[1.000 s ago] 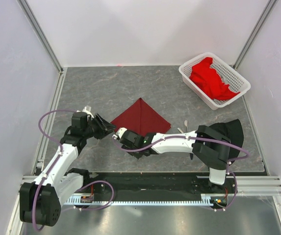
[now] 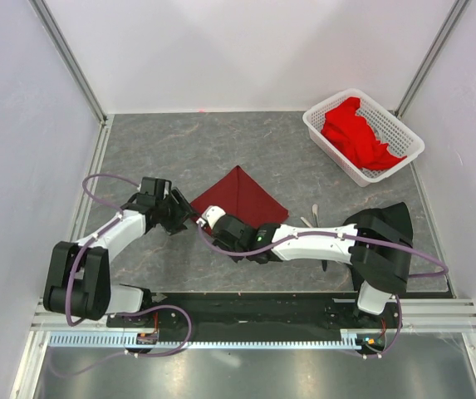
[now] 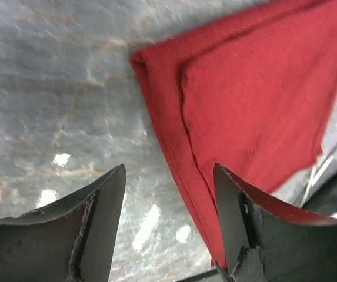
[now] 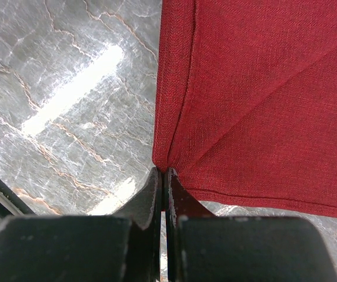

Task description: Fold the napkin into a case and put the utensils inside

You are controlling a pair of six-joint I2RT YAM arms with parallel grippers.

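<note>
A dark red napkin [image 2: 236, 193] lies turned like a diamond on the grey tabletop, with a narrow fold along its left edge. In the right wrist view, my right gripper is shut on the near corner of the napkin [image 4: 256, 111], and the cloth bunches at the fingertips. My left gripper stands open above the napkin's left edge [image 3: 174, 129], with no cloth between its fingers. Partly covered by the right arm, silvery utensils [image 2: 315, 213] lie to the right of the napkin.
A white basket [image 2: 316, 133] holding bright red cloth [image 2: 355, 137] stands at the back right. Dark cloth-like material [image 2: 398, 220] lies at the right, behind the right arm. The tabletop behind and left of the napkin is clear.
My left gripper, still open, has moved lower and closer to the napkin's left edge, its arm shifting away from the table's front.
</note>
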